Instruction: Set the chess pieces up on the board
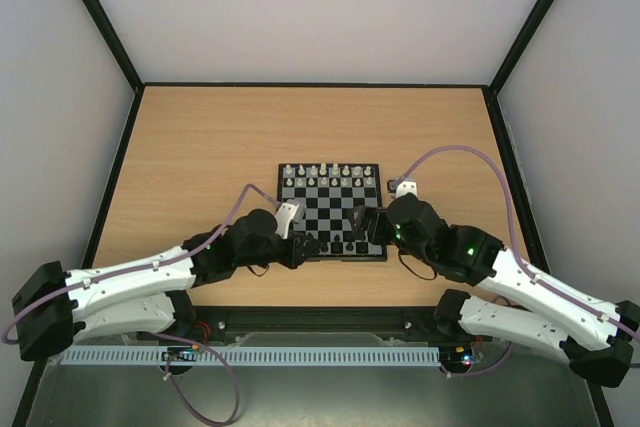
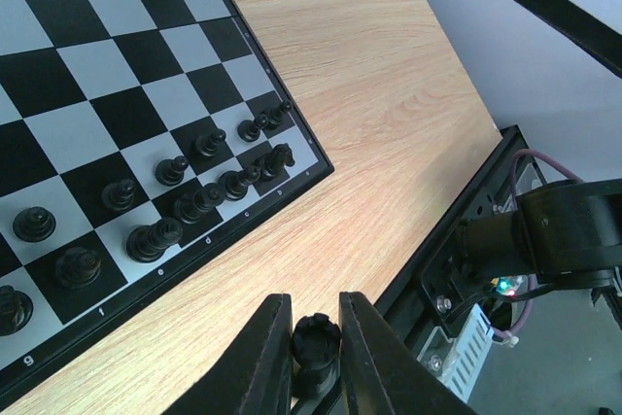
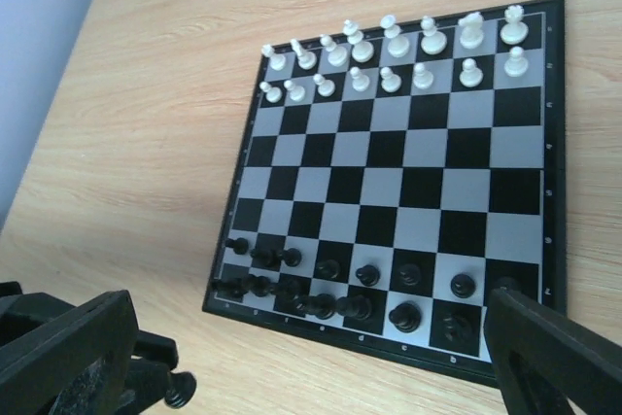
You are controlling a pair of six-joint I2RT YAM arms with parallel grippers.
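The chessboard (image 3: 423, 187) lies flat on the table. White pieces (image 3: 394, 36) stand in two rows along its far side. Black pieces (image 3: 354, 306) fill two rows along the near side, and a finger of my right gripper partly covers the near right corner. My left gripper (image 1: 312, 245) is shut on a black piece (image 2: 316, 342), held off the board near its front left corner; its round top shows between the fingers. Over the board's right part, my right gripper (image 1: 368, 224) is open, its fingers (image 3: 92, 362) wide apart with nothing gripped.
Bare wooden table (image 1: 220, 147) surrounds the board at the back and on both sides. A small white bracket shows beside the board's right edge, on my right arm. The table's dark front rail (image 1: 310, 319) runs close to both arms.
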